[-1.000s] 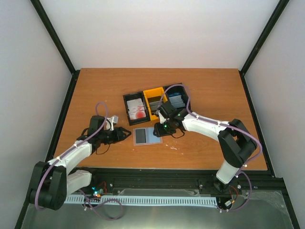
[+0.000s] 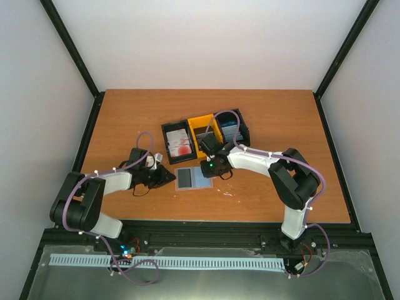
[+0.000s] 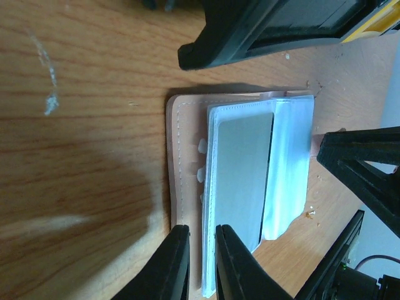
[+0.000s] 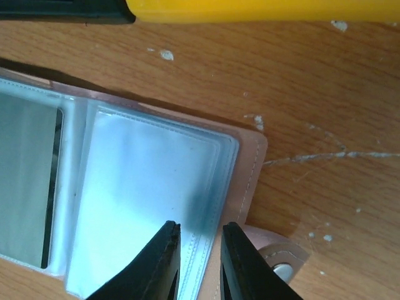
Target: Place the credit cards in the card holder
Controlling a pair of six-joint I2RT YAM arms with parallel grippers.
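Observation:
The card holder [image 2: 203,178] lies unfolded flat on the table, its beige cover [image 3: 183,131] under clear sleeves. A grey card [image 3: 244,159] sits in its left sleeve. The other sleeve [image 4: 147,175] looks pale blue and shows no grey card. At the holder's left edge, my left gripper is shut on the clear sleeve's edge, which runs between its fingers. My right gripper is part open over the right edge, a fingertip on each side of the sleeve's border; whether it touches cannot be told. Its fingers hold no card.
Behind the holder stand a black box [image 2: 165,130] with white and red cards, a yellow box [image 2: 199,120] with dark cards, and another black box [image 2: 245,132] with bluish cards. A snap tab [image 4: 275,250] sticks out at the holder's right. The table's far right is clear.
My left gripper has moved a little right and towards the front, up to the holder's left edge. The right arm has shifted slightly left. The holder has stayed in place.

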